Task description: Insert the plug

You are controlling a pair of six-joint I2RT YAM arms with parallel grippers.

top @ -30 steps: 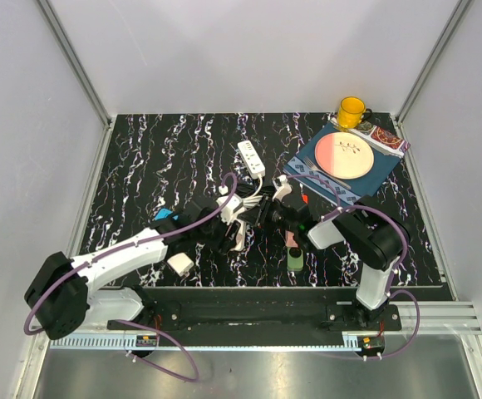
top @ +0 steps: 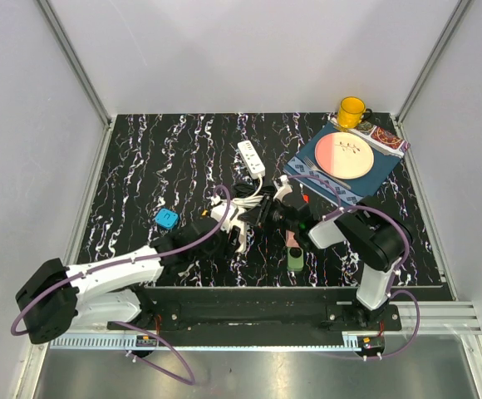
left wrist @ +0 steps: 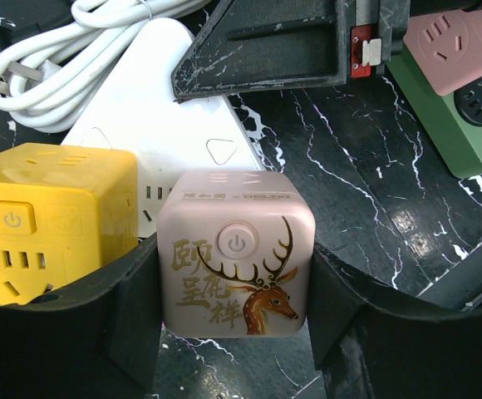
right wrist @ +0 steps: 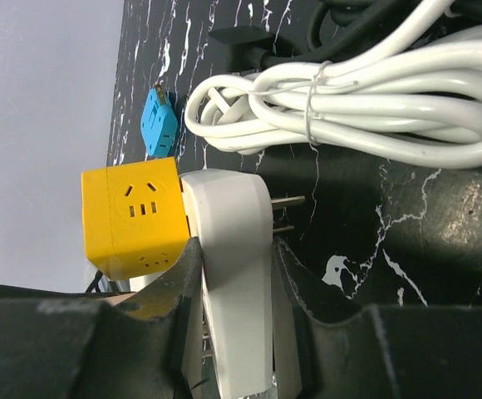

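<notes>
In the left wrist view my left gripper is shut on a pale pink cube plug (left wrist: 237,283) with a deer print. Behind it stands the white triangular adapter (left wrist: 195,145), its slots partly covered by the cube. My right gripper has a finger against each side of the adapter (right wrist: 234,274). The adapter's own prongs (right wrist: 288,202) point right, free of any socket. Low on its left side, small metal pins show between it and the cube's side. A yellow cube (left wrist: 54,216) sits against the adapter's edge.
A coiled white cable (right wrist: 366,100) lies close behind the adapter. Pink (left wrist: 457,46) and green (left wrist: 457,112) socket blocks lie to the right. A blue plug (top: 166,219) rests at left. Placemat, plate (top: 344,155) and yellow mug (top: 351,112) occupy the far right.
The left arm has shifted, its elbow lower and further left, its hand staying near the adapter. The blue plug now shows fully. The right arm looks unmoved.
</notes>
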